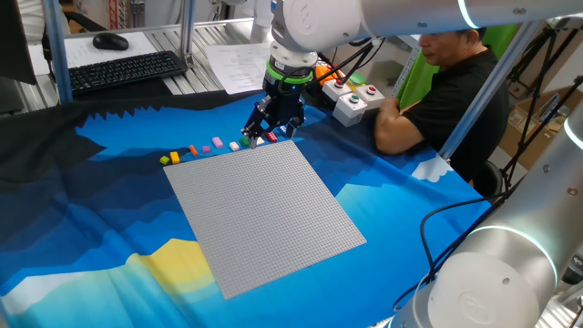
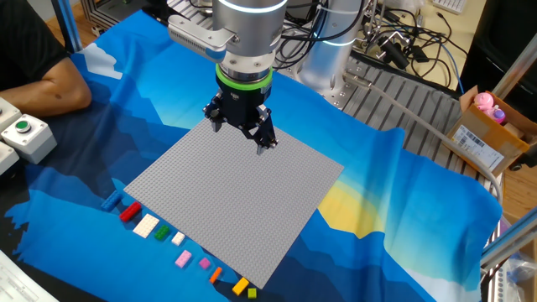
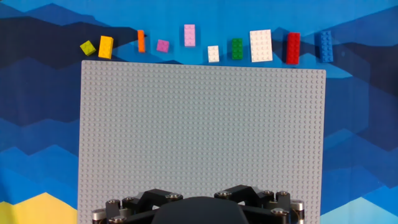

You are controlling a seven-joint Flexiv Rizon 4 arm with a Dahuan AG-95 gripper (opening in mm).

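Note:
A grey studded baseplate [image 3: 202, 124] lies bare on the blue patterned cloth. Along its far edge in the wrist view runs a loose row of bricks: lime [image 3: 87, 48], yellow [image 3: 106, 47], orange [image 3: 141, 41], magenta [image 3: 163, 46], pink [image 3: 189, 35], small white [image 3: 213, 54], green [image 3: 237, 49], large white [image 3: 261, 46], red [image 3: 293, 48] and blue [image 3: 326, 46]. All sit off the plate. My gripper [image 2: 238, 139] hangs above the baseplate, pointing down, its fingers spread apart and empty. No brick is near it.
A person sits beside the table, an arm resting near white button boxes [image 1: 350, 107]. A keyboard [image 1: 127, 71] and mouse [image 1: 110, 42] lie off the cloth. A cardboard box [image 2: 491, 134] stands at the far side. The cloth around the plate has free room.

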